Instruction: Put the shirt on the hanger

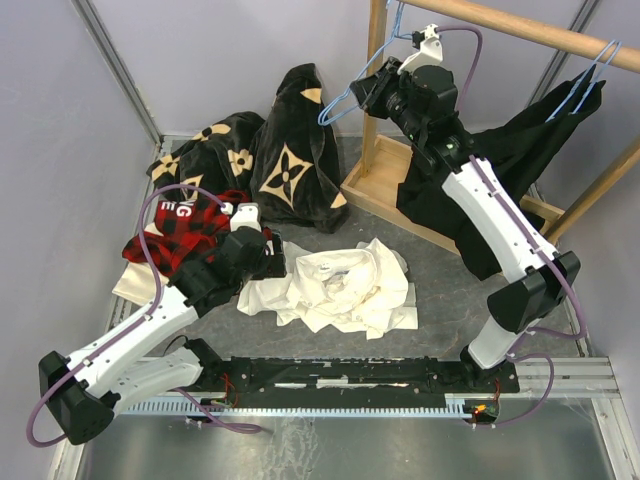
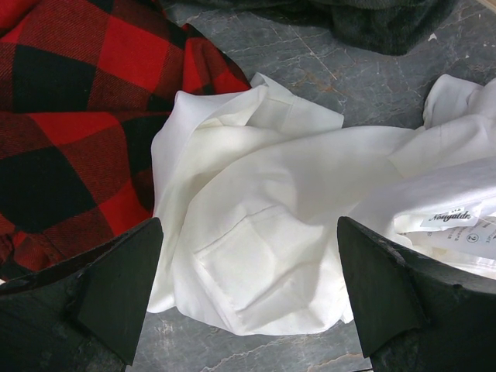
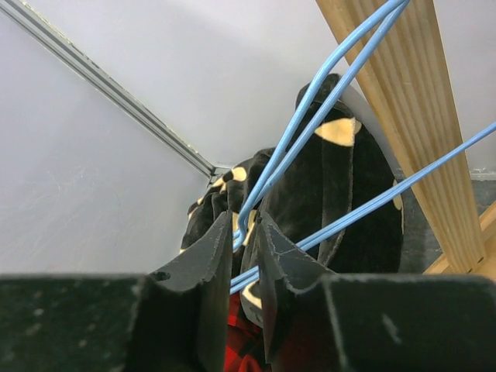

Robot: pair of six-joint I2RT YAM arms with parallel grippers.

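A white shirt (image 1: 350, 290) lies crumpled on the grey floor, seen close in the left wrist view as white cloth (image 2: 271, 178) with a label. My left gripper is open above its left part. High up on the rack, my right gripper is at a blue wire hanger (image 3: 301, 124), its fingertips partly open either side of the hanger's bent end. Whether they touch the wire I cannot tell. A second blue wire (image 3: 418, 174) runs behind them.
Red checked cloth (image 1: 185, 230) and dark patterned fabric (image 1: 290, 180) lie at the back left. The wooden rack (image 1: 520, 25) carries more hangers and a draped black cloth (image 1: 440, 210) on the right.
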